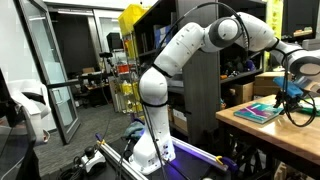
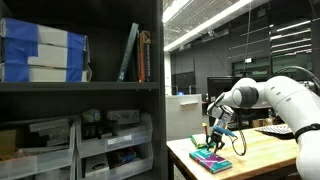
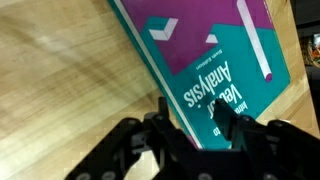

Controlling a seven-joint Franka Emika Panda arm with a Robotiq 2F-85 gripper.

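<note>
A teal and purple book titled Vector Analysis lies flat on the wooden table, its cover facing up. Its pale spine edge runs slantwise between the two dark fingers of my gripper, which is shut on that edge. In exterior view 1 the book is near the table's left side, with the gripper at its right end. Exterior view 2 has the gripper low at the book; the fingertips are too small to make out there.
Bare wooden tabletop lies left of the book in the wrist view. Cardboard boxes stand behind the table. A dark shelf with books and clear bins fills the left of exterior view 2.
</note>
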